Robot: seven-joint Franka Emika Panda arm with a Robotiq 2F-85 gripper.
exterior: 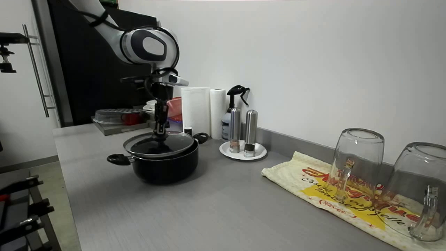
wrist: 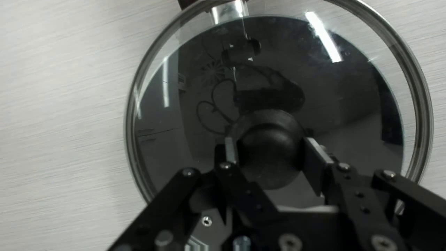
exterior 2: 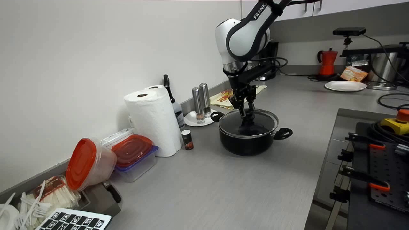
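Observation:
A black two-handled pot [exterior: 169, 170] stands on the grey counter, with a glass lid [exterior: 140, 145] on top. In exterior view 1 the lid sits a little off-centre, and part of the pot's rim shows at its right. My gripper [exterior 2: 247, 115] points straight down over the lid. In the wrist view, the gripper is shut on the lid's round black knob [wrist: 267, 157], with a pad on either side. The lid [wrist: 334, 96] fills most of that view and hides much of the pot below.
Behind the pot are paper towel rolls [exterior 2: 151, 118], a small black jar [exterior 2: 187, 140] and a white plate [exterior: 243, 155] with two grinders. Glass mugs [exterior: 355, 167] stand on a cloth [exterior: 305, 184] at the right. Counter in front of the pot is clear.

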